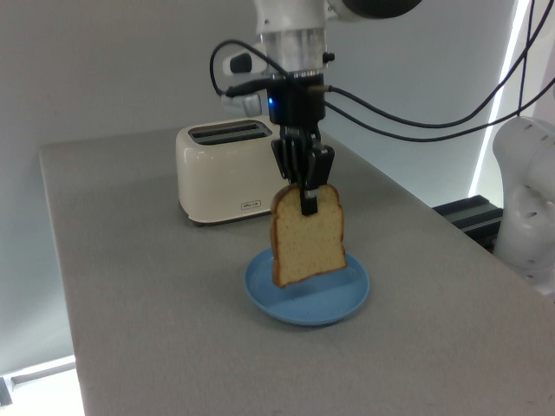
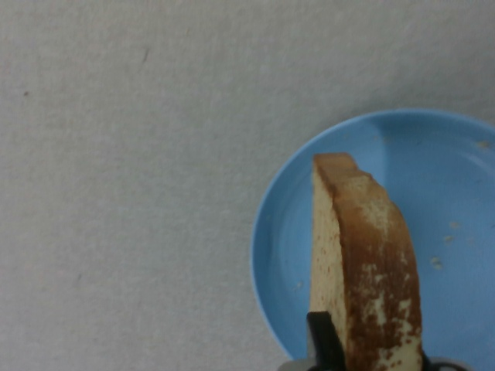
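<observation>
My gripper [image 1: 308,195] is shut on the top edge of a slice of bread [image 1: 308,243], which hangs upright over a blue plate [image 1: 347,299], its lower edge low over or touching the plate. In the wrist view the crust of the slice [image 2: 371,263] runs down into the gripper at the bottom, above the plate [image 2: 441,185]; a dark finger shows beside it.
A cream two-slot toaster [image 1: 217,178] stands behind the plate on the grey table [image 1: 156,321]. The table's left and front are clear. Part of my own white arm [image 1: 525,191] stands beyond the right edge, and cables cross above.
</observation>
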